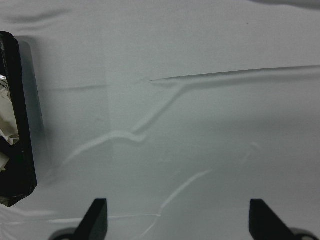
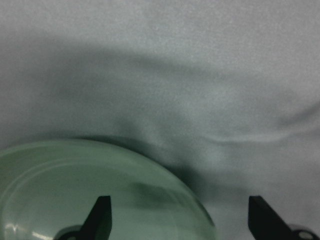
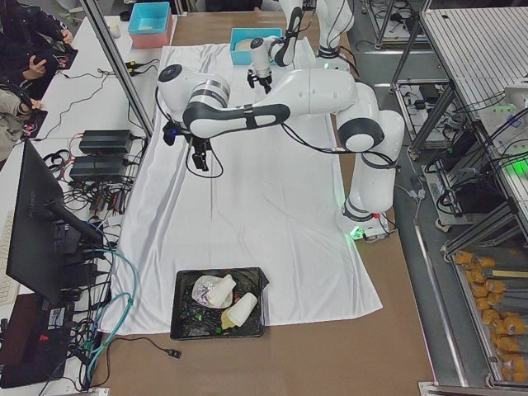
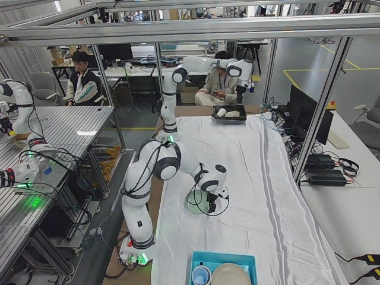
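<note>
My left gripper hangs open over the white cloth, nothing between its fingers; the black tray (image 1: 20,160) with crumpled light items shows at the left of its wrist view. My right gripper is open low over a pale green plate (image 2: 90,180), its far fingertip beside the plate's curved rim. In the camera right view the plate lies on the cloth, partly behind the right arm.
A blue bin (image 4: 249,267) holding a cup (image 4: 200,275) and a beige plate (image 4: 227,275) stands beyond the right arm. The middle of the white cloth (image 3: 239,198) is clear. A monitor and cables line the table's side.
</note>
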